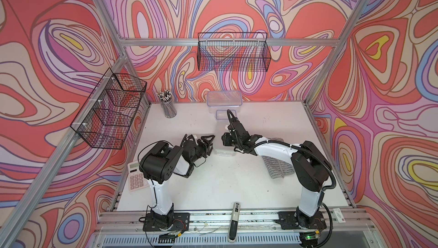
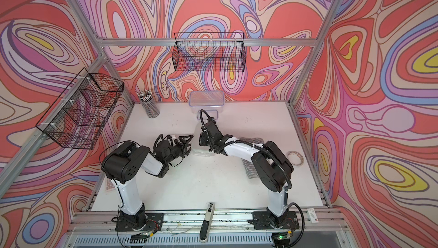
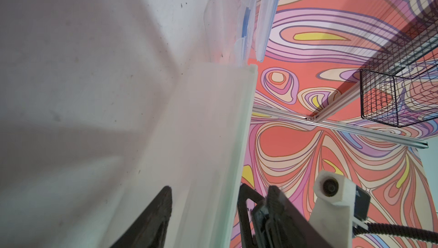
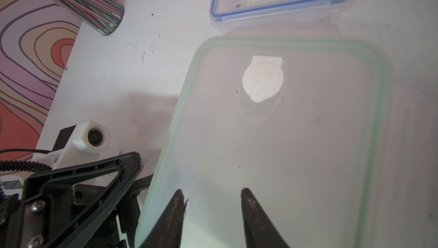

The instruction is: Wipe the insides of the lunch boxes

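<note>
A clear lunch box part point(image 4: 292, 156) with a pale green rim and a white round tab fills most of the right wrist view. In the left wrist view, its clear face point(image 3: 196, 138) runs down between my fingers. In the top left view, a low clear box point(image 1: 225, 152) lies at the middle of the table between the arms. My left gripper is partly open at its left side. My right gripper is partly open over it, fingertips apart; contact cannot be told. A grey striped cloth point(image 1: 273, 168) lies right, partly under the right arm.
At the back stand a large clear box point(image 1: 224, 106) and a smaller blue-rimmed box point(image 4: 285, 8). A pencil holder point(image 1: 168, 107) stands back left, a calculator point(image 1: 136, 180) front left. A tape roll point(image 2: 295, 158) lies far right. The front middle is clear but for a grey-and-black handheld device at the front edge.
</note>
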